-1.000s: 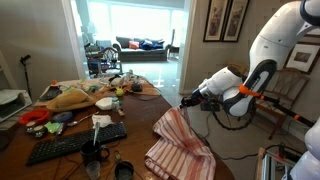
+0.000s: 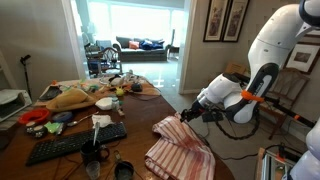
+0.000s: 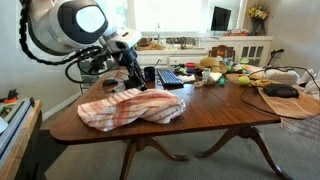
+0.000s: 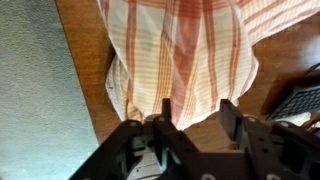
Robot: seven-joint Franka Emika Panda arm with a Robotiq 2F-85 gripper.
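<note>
A white cloth with orange-red stripes lies rumpled at the near right part of the wooden table. In exterior view 2 the cloth makes a loose heap along the table's edge. My gripper is open, its two fingertips apart with striped cloth visible beyond the gap. Nothing shows pinched between them. From the side, the gripper hangs just over the heap; whether a finger touches a fold I cannot tell.
A black keyboard lies left of the cloth, with a dark mug nearby. Several small items and an orange-brown bag occupy the far left. Bare tabletop shows beyond the cloth.
The raised peak of cloth under the gripper has dropped and spread out into a lower fold. The gripper has shifted clearly down and sideways.
</note>
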